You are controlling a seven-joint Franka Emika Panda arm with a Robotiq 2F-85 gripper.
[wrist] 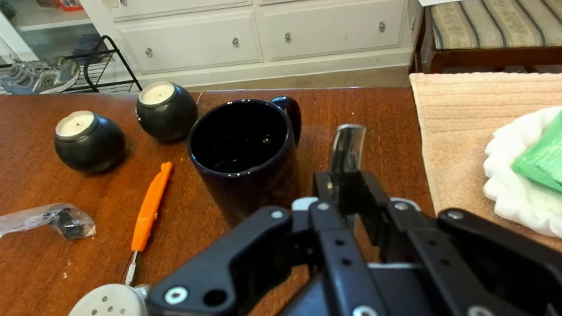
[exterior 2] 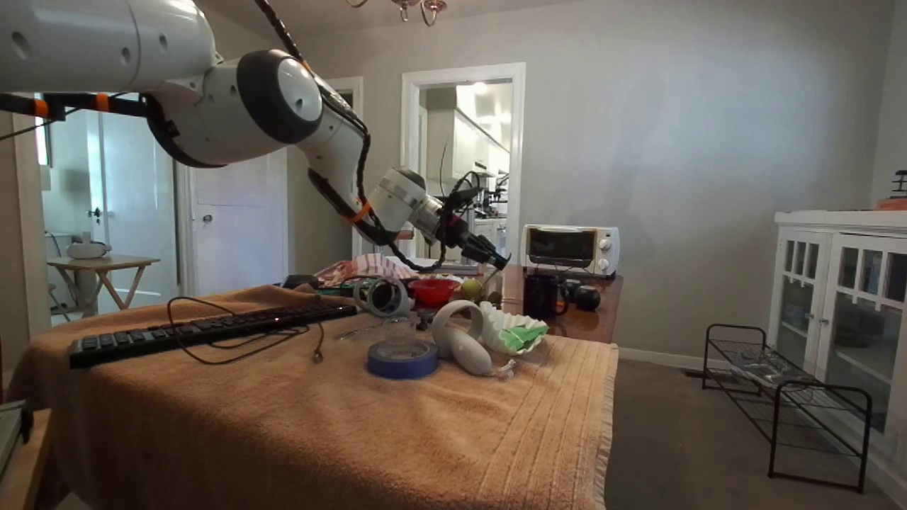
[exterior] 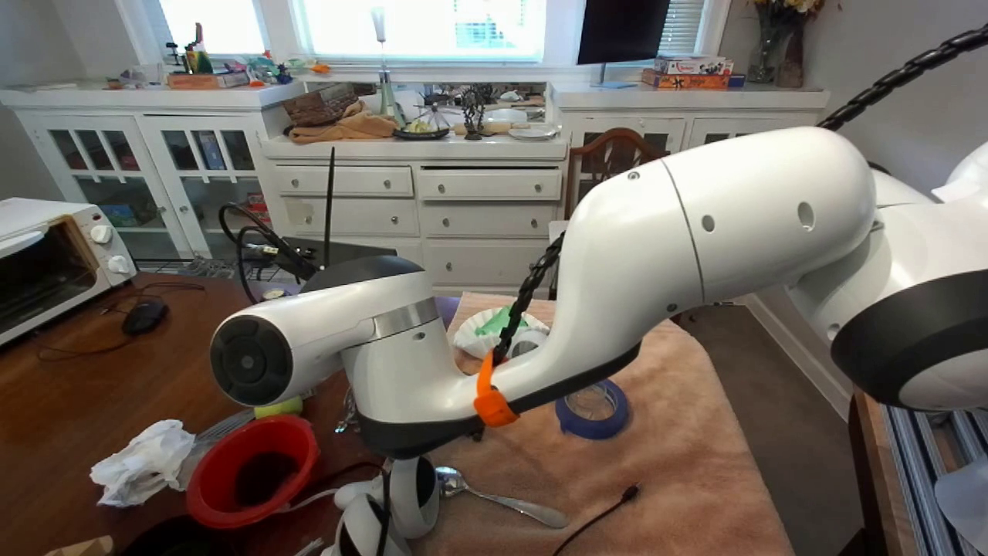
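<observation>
In the wrist view my gripper is shut on a shiny metal utensil [wrist: 348, 142], whose flat, rounded end rises above the fingertips. The rest of it is mostly hidden by the fingers, so its kind is unclear. Just left of the fingers stands a dark blue mug [wrist: 250, 181], upright, its inside dark and its handle turned to the far right. In exterior view 2 the gripper [exterior 2: 502, 260] points down over the table near the mug [exterior 2: 541, 296]. The arm hides the gripper in exterior view 1.
Two black candle holders [wrist: 90, 142] stand left of the mug, near an orange-handled tool [wrist: 150, 210]. A white fluted dish [wrist: 519, 202] with a green packet lies on the towel [wrist: 453, 142] at right. A red bowl [exterior: 292, 435] and blue tape [exterior: 617, 422] are also on the table.
</observation>
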